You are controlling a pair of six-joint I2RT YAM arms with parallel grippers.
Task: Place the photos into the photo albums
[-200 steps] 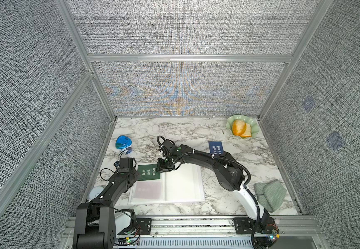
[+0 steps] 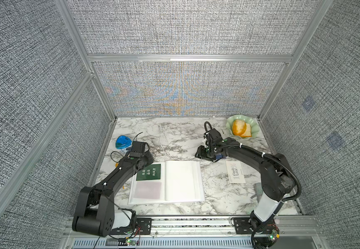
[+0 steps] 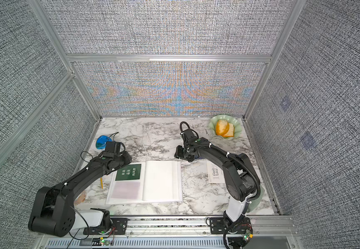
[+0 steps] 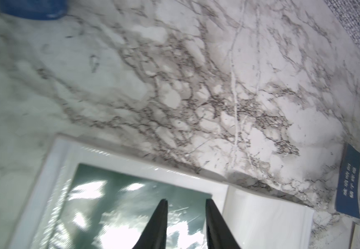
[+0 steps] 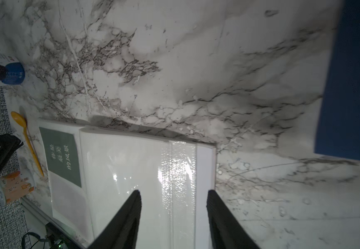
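Note:
The photo album (image 2: 184,182) lies spread out at the front middle of the table. On the upper half of its left page is a green photo (image 2: 148,172), its surface glossy with glare in the left wrist view. My left gripper hovers over that photo's upper part, fingers part way apart and empty. Right of the album, my right gripper stands open above the table with nothing between its fingers. A dark blue photo (image 5: 350,91) lies flat at the right; the right arm mostly covers it from above. A white Good Luck card (image 2: 236,172) lies nearer the front.
A green bowl with bread (image 2: 252,132) stands at the back right. The blue container (image 2: 123,142) is at the left, behind the left arm. A yellow spoon (image 5: 29,143) lies left of the album. The back middle of the table is clear.
My right arm has swung from the green photo to the right, off the album and over near the blue photo. My left gripper has moved toward the back and right.

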